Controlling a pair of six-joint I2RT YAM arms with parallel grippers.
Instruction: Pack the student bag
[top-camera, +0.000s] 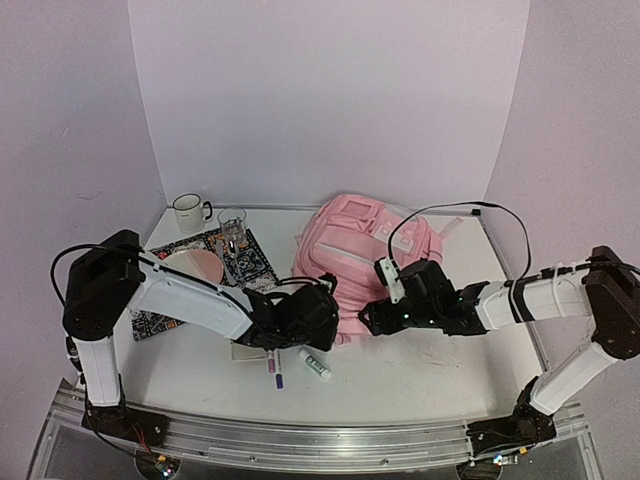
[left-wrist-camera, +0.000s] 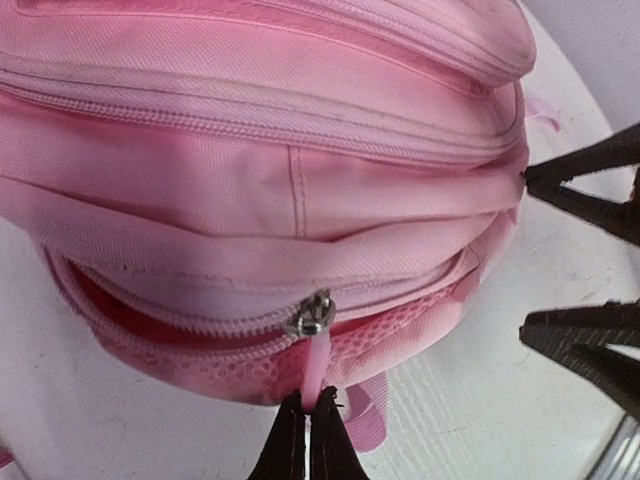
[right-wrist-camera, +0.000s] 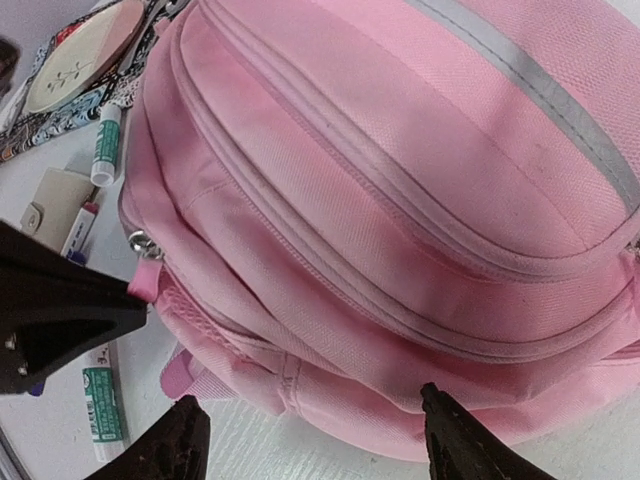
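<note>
The pink bag lies on the table, its zipped opening facing the front. My left gripper is shut on the pink zipper pull at the bag's front opening. In the right wrist view the same zipper pull shows at the left gripper's tip, by the bag's left corner. My right gripper is open, its fingers wide apart just in front of the bag's lower front edge, with bag fabric beyond them. A white-and-green tube and two markers lie in front of the left gripper.
To the left, a plate and a glass stand on a patterned mat, partly behind my left arm. A white mug is at the back left. A pale flat box lies beside the markers. The front right table is clear.
</note>
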